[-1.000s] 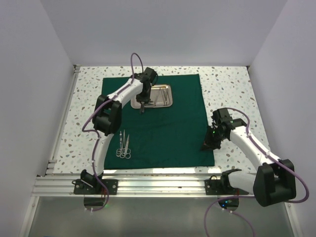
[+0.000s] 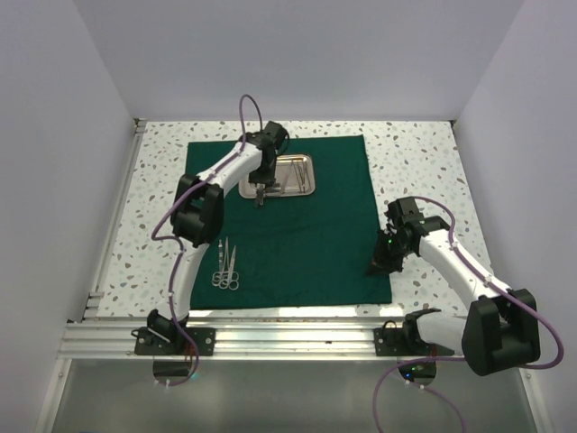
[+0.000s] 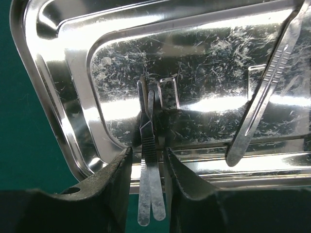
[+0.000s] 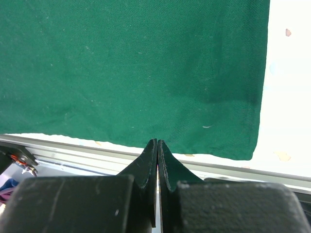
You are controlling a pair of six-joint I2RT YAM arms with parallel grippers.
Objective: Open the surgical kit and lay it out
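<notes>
A metal tray lies on the green cloth at the back. In the left wrist view, two scalpel handles lean together across the tray's near rim, their broad ends sticking out over the cloth. My left gripper is open, with a finger on each side of the two scalpel handles and gaps showing. A scalpel handle lies farther right inside the tray. On the cloth's front left, scissors and slim instruments are laid side by side. Over the cloth's front right corner, my right gripper is shut, nothing showing between its fingers.
Several thin instruments remain visible in the tray's right part. The middle and right of the cloth are bare. A metal rail runs along the table's front edge.
Over the last second my left gripper has shifted very slightly above the tray, staying around the two scalpel handles. The right arm looks still, and the laid-out instruments have not moved.
</notes>
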